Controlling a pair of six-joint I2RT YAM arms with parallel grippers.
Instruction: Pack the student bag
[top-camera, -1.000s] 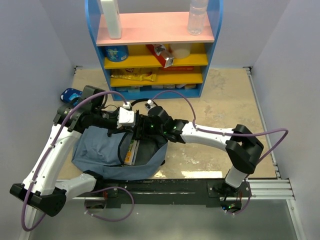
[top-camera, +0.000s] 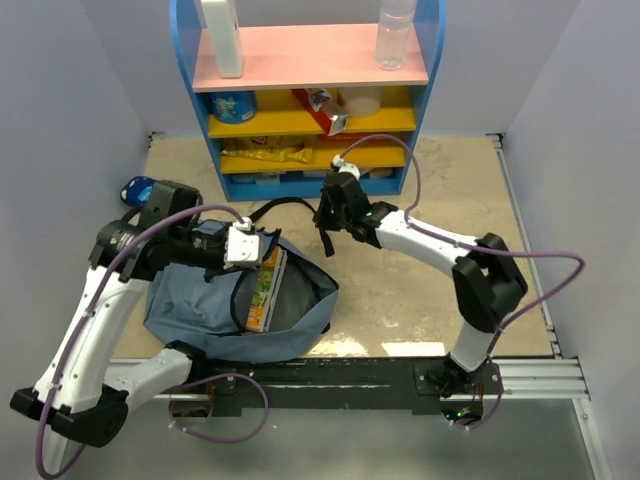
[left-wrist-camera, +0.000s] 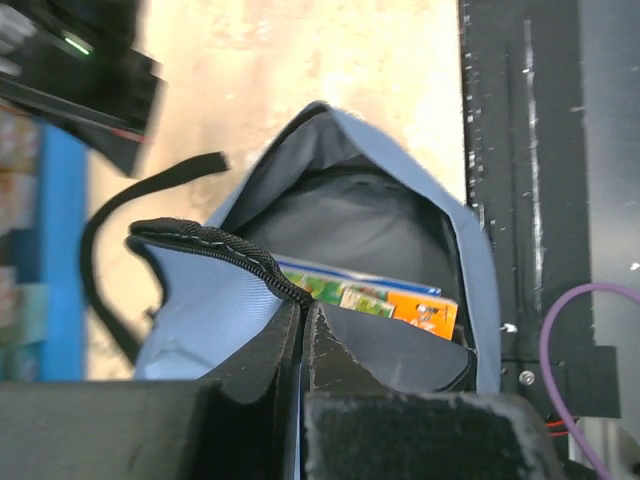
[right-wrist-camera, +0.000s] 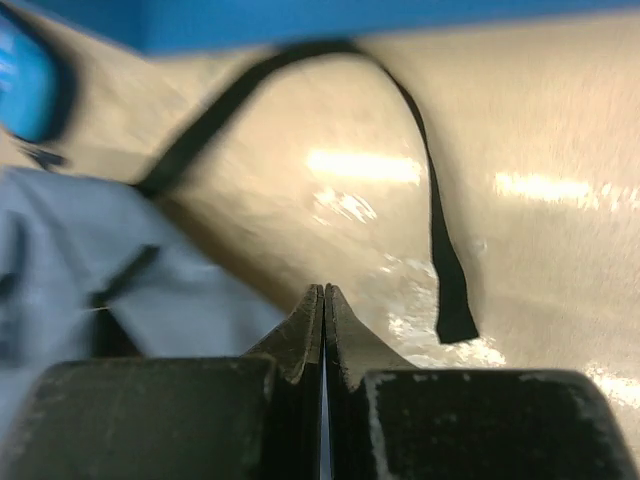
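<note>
The blue-grey bag (top-camera: 215, 325) lies on the floor with its mouth spread, its dark inside showing. A thin book with a green and orange cover (top-camera: 264, 290) stands inside; part of it shows beyond the rim as a book (left-wrist-camera: 420, 312) in the left wrist view. My left gripper is shut on the bag's black-trimmed rim (left-wrist-camera: 235, 252), which runs up to its fingertips. Over the floor near the black strap (top-camera: 326, 243), my right gripper is shut, with nothing visible between its fingers. The strap (right-wrist-camera: 440, 230) lies apart from it.
Behind stands a blue shelf (top-camera: 182, 60) holding a yellow packet (top-camera: 265, 148), a red packet (top-camera: 322, 108), a blue tin (top-camera: 234, 106), a clear bottle (top-camera: 395, 35) and a white carton (top-camera: 223, 38). A blue item (top-camera: 138, 190) lies at left. Floor at right is mostly clear.
The right gripper was over the bag's mouth near the left one; it has moved away from the bag, toward the shelf and right. The left arm has shifted slightly left.
</note>
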